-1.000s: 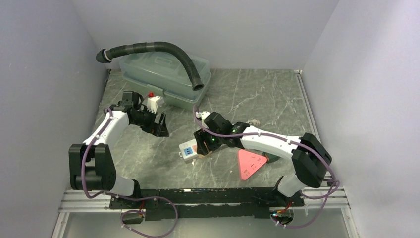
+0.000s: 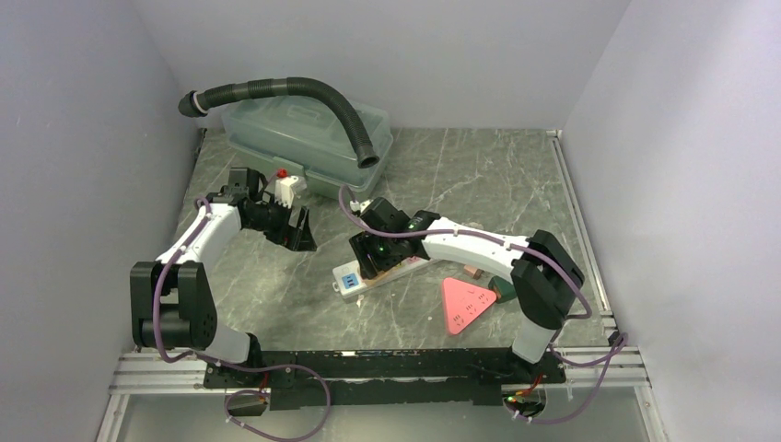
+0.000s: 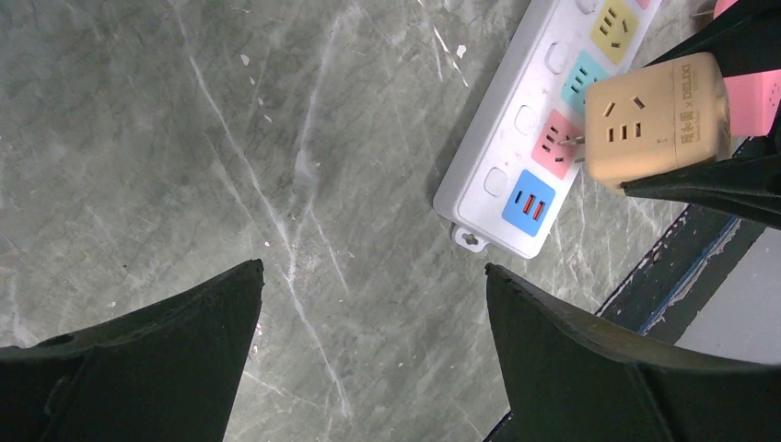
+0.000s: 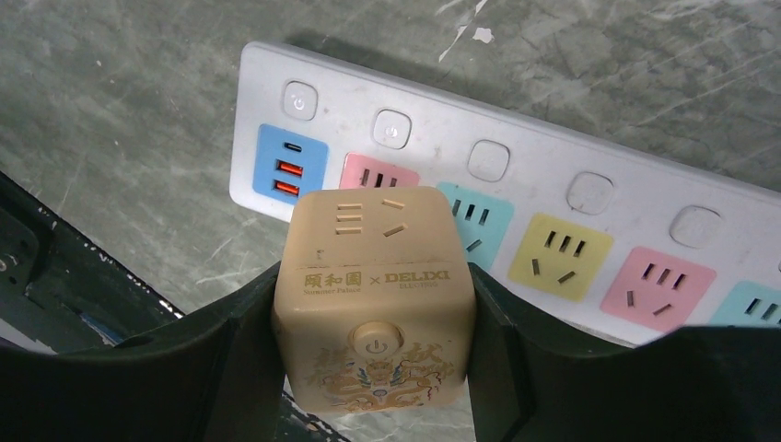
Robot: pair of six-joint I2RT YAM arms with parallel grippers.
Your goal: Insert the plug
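A tan cube plug, with sockets and a power button on its faces, is pinched between the fingers of my right gripper. The plug hangs over the front part of the white power strip, by the pink outlet beside the blue USB panel. In the left wrist view its metal prongs show out of the pink outlet, pointing toward it. In the right wrist view the prongs are hidden. My left gripper stands apart from the strip, its fingers spread over bare table with nothing between them.
A pink triangular socket block and a dark green object lie to the right of the strip. At the back left is a translucent box, with a black hose above it. The table's middle back is clear.
My right gripper, carrying the plug, has moved left and back along the strip since a second ago, leaving it nearer the pink outlet. The left arm has barely shifted.
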